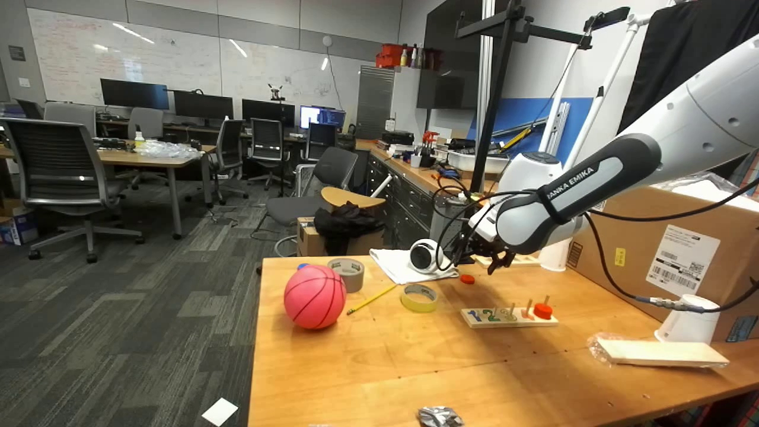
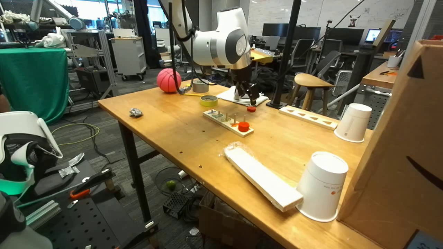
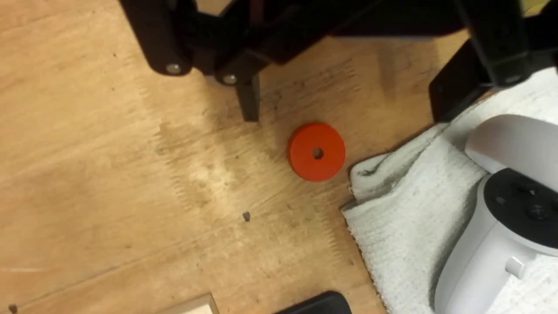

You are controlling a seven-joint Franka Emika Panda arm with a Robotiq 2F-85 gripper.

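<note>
A red ring (image 3: 317, 152) with a small centre hole lies flat on the bare wood, shown also as a red disc (image 1: 467, 279) in exterior view 1. My gripper is open above the table, one finger on either side of the ring in the wrist view, touching nothing that I can see. In exterior view 2 the gripper (image 2: 253, 101) hangs just over the red ring (image 2: 251, 109). The wooden peg board (image 2: 227, 122) with painted numbers stands nearer the table's middle, with red rings (image 2: 243, 126) on its end peg.
Beside the ring lies a white towel (image 3: 387, 225) bearing a white-and-black controller (image 3: 481, 246). Yellow tape (image 1: 420, 298), a pencil (image 1: 371, 299), grey tape (image 1: 347, 274) and a pink ball (image 1: 315, 298) sit to the left in exterior view 1. The front of the table is mostly clear.
</note>
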